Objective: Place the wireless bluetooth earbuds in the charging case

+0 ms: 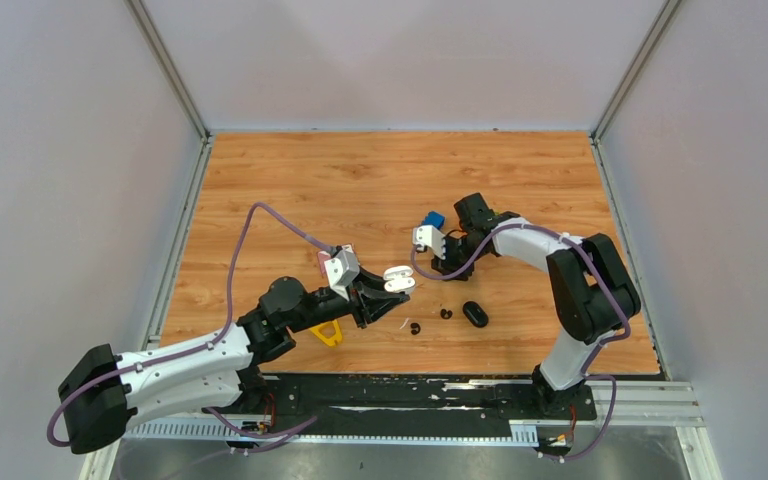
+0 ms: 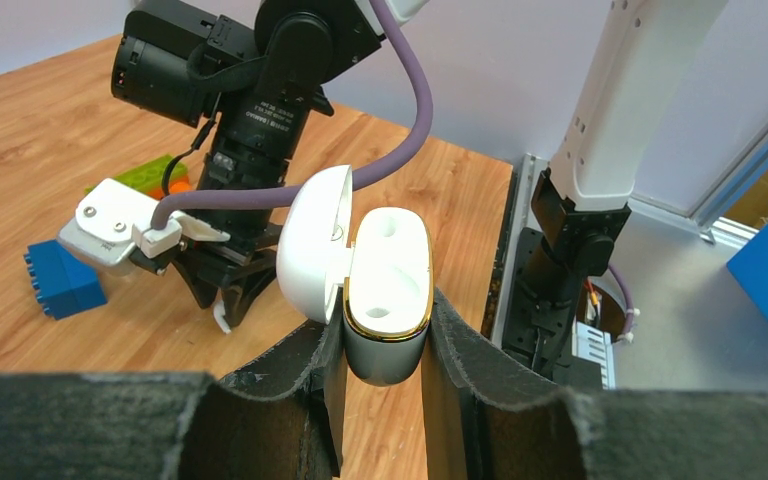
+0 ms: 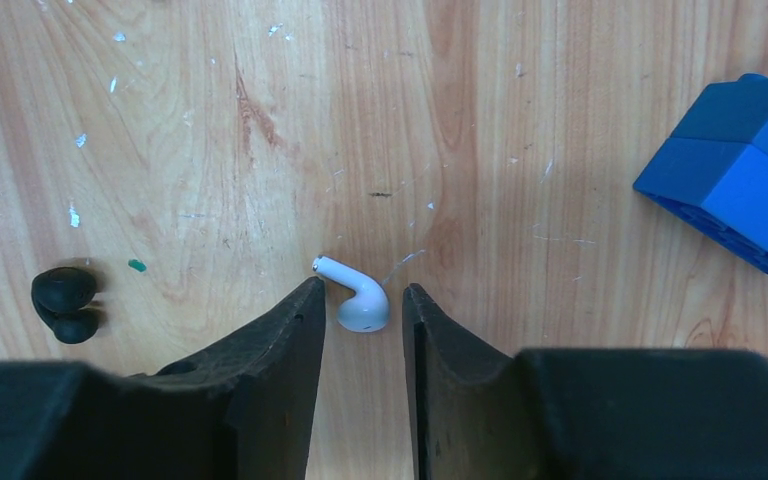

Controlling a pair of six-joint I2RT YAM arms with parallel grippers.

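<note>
The white charging case [image 2: 387,270], lid open with two empty wells showing, is held upright by my left gripper, which is shut on it; in the top view case [image 1: 398,284] and gripper sit left of centre. My right gripper is part open, low over the wood, its fingertips on either side of a white earbud [image 3: 353,285] that lies with its stem angled up-left in the right wrist view. The top view hides that earbud under the right arm.
A blue brick [image 3: 730,170] lies beside the right gripper. Small black pieces [image 3: 65,300] and a black oval object [image 1: 475,314] lie nearer the front. A yellow object [image 1: 329,335] is by the left arm. The back of the table [image 1: 360,165] is clear.
</note>
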